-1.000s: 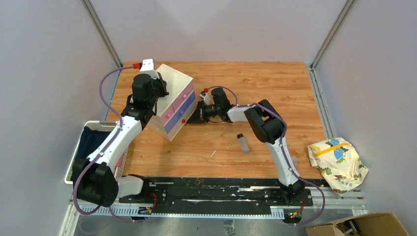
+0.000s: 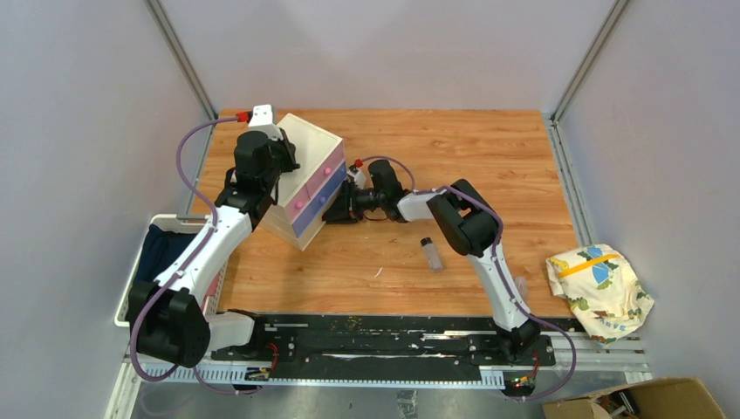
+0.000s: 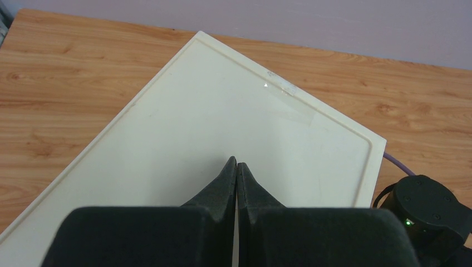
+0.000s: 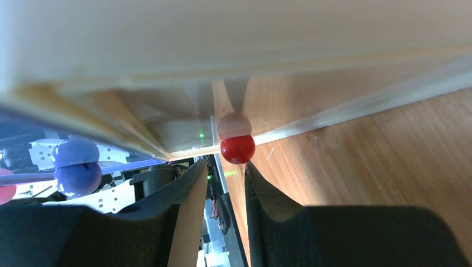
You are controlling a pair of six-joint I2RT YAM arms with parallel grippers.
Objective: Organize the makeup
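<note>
A small makeup drawer cabinet point(image 2: 310, 144) with a cream top, pink upper drawers and a blue drawer point(image 2: 321, 200) stands at an angle on the table's left part. Over its top point(image 3: 222, 100) my left gripper is shut, with nothing showing between its fingers. Low at the drawer fronts, my right gripper is open. Its fingertips point at the red knob point(image 4: 238, 149) of the lowest drawer, which shows between and just past them. From above, that knob is hidden by the gripper. A small clear bottle with a dark cap point(image 2: 431, 254) lies on the table.
At the left, a white basket point(image 2: 177, 218) holds dark cloth. A patterned cloth pouch point(image 2: 602, 292) lies off the table's right edge, and a cardboard box point(image 2: 685, 399) is at bottom right. The table's back right is clear.
My right gripper has shifted slightly left toward the lowest drawer's front, covering the red knob that was visible from above earlier. The left arm and cabinet appear unmoved.
</note>
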